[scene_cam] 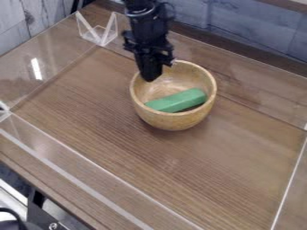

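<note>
A wooden bowl (156, 114) sits at the centre of the table, with a green block (177, 101) lying in it toward the right. My black gripper (151, 72) is over the back-left part of the bowl, its tip low near the rim. It looks shut; nothing shows held in it, though the fingertips are small and dark.
The wooden table (108, 162) is clear in front of the bowl and to its left and right. Clear plastic pieces (96, 30) are at the back-left, beside the arm.
</note>
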